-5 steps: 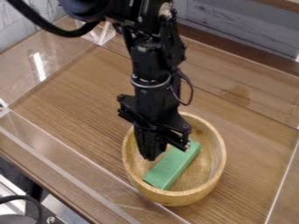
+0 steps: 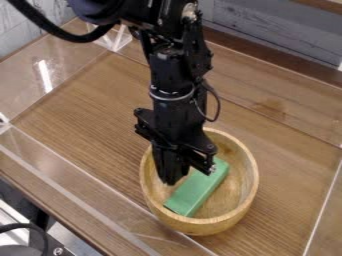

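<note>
The black gripper [image 2: 171,165] hangs over the left half of a round wooden bowl [image 2: 237,208], its fingers close together and shut, with nothing seen between them. A green rectangular block [image 2: 201,189] lies diagonally inside the bowl, just right of and below the fingertips, partly behind the gripper. Whether the fingertips touch it I cannot tell.
The wooden tabletop [image 2: 74,120] is clear to the left of the bowl and behind it to the right. A pale wall stands at the back. A black cable lies at the lower left corner.
The gripper has shifted very slightly; the bowl and block look about the same.
</note>
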